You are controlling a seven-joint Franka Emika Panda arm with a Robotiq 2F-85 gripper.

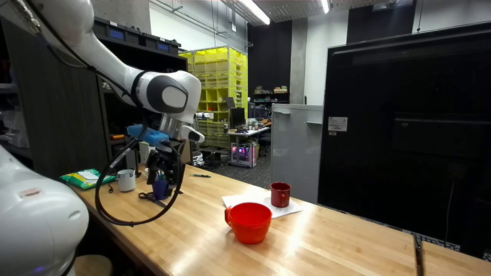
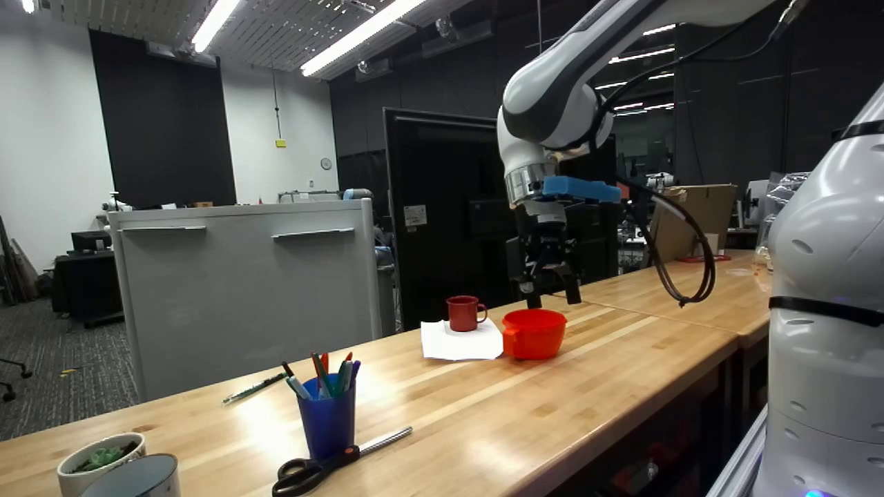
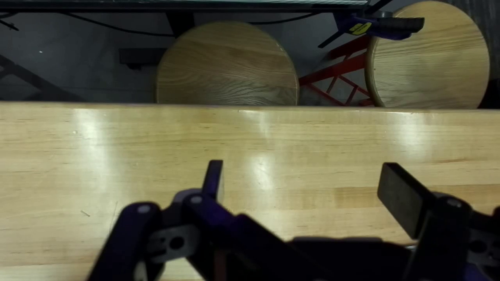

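Wide apart, the two fingers of my gripper show bare wood between them in the wrist view; it is open and empty, held above the table. A large orange-red cup stands upright on the wood, its handle to the left in the first exterior view. Behind it a dark red mug rests on a white paper sheet. The blue pen cup holds several pens and markers, with black-handled scissors lying beside it. Neither the cup nor the mug appears in the wrist view.
A green pen lies near the far edge. A white mug, a small potted plant and a green packet occupy the table's end. Wooden stools stand beyond the edge. Wood around the orange-red cup is mostly clear.
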